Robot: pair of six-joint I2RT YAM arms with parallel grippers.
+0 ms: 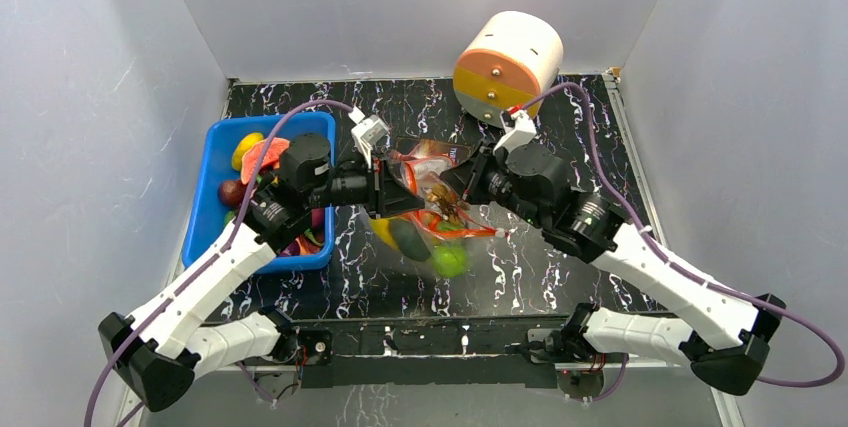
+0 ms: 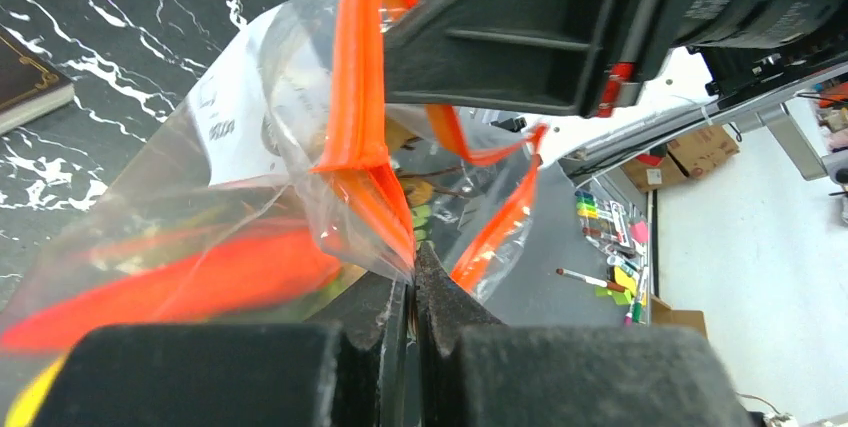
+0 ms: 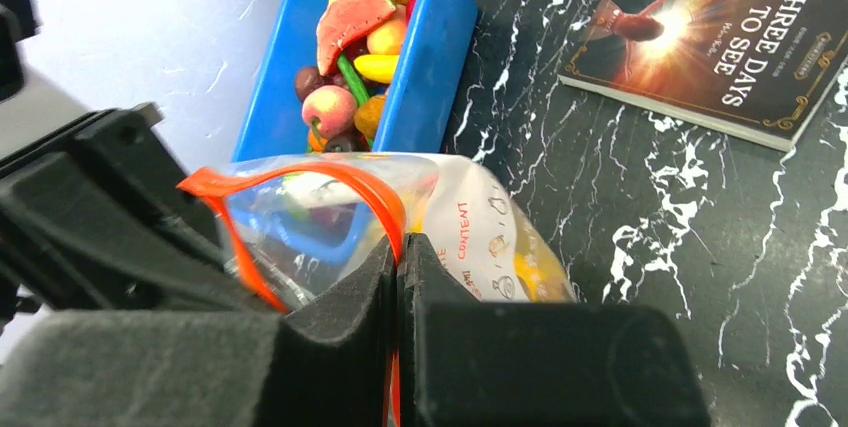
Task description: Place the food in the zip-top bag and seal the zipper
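The clear zip top bag with orange zipper strips hangs between my two arms, with green and yellow food showing through its lower part. In the left wrist view, the edge of the bag runs down into the fingertips of my left gripper, which is shut on it. The right wrist view has the orange zipper strip passing between the fingertips of my right gripper, shut on that edge. The two zipper strips stand apart around the mouth. Part of the bag is hidden behind both grippers in the top view.
A blue bin of toy food stands at the left, close to my left arm. Beyond the bag lies a dark book. A rounded drawer box sits at the back. Right of the bag, the marbled table is bare.
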